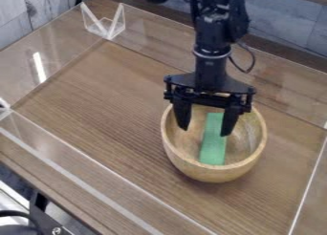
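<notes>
A wooden bowl [183, 158] sits on the table, right of centre, with a long green object [213, 144] lying inside it. My black gripper [205, 119] hangs from the top over the back half of the bowl, open, its two fingers spread to either side above the green object. Whether the fingertips touch anything is hard to tell.
The wooden table [90, 124] is clear to the left and front of the bowl. A small clear V-shaped stand is at the back left, near the table's edge.
</notes>
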